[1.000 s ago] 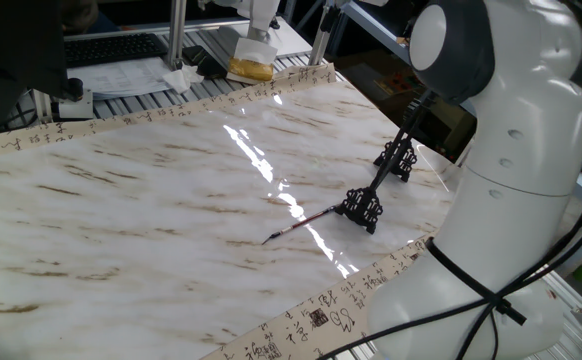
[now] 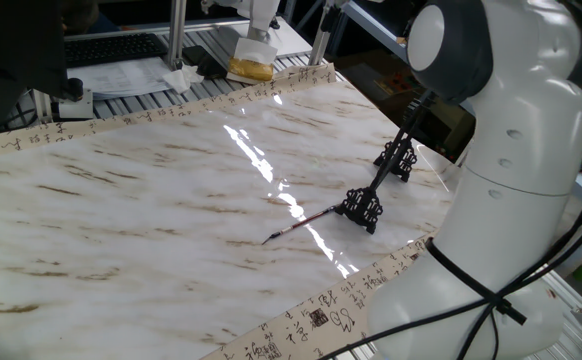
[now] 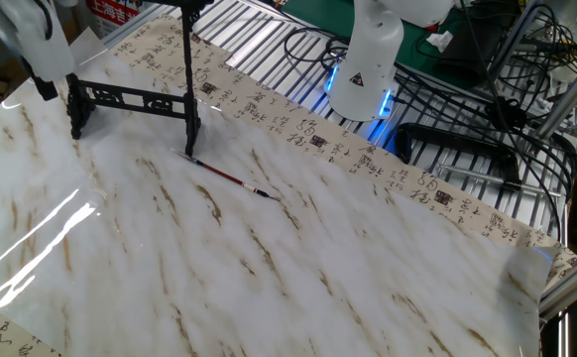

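Note:
A thin brush (image 2: 301, 224) with a dark red handle lies on the pale marbled sheet (image 2: 121, 210), its dark tip pointing away from a black rack. In exterior view 2 the brush (image 3: 227, 178) has its rear end close to one foot of that rack (image 3: 135, 99); whether they touch is unclear. The rack (image 2: 359, 209) stands upright on ornate feet, its top hidden or cut off. A white and grey arm part with a dark end, probably my gripper (image 3: 43, 84), shows at the upper left, apart from the brush. Its fingers cannot be made out.
My white arm (image 2: 516, 150) fills the right of exterior view 1, with black cables in front. A script-patterned border (image 3: 318, 139) edges the sheet. A keyboard (image 2: 106, 50) and papers lie beyond the far edge. Most of the sheet is bare.

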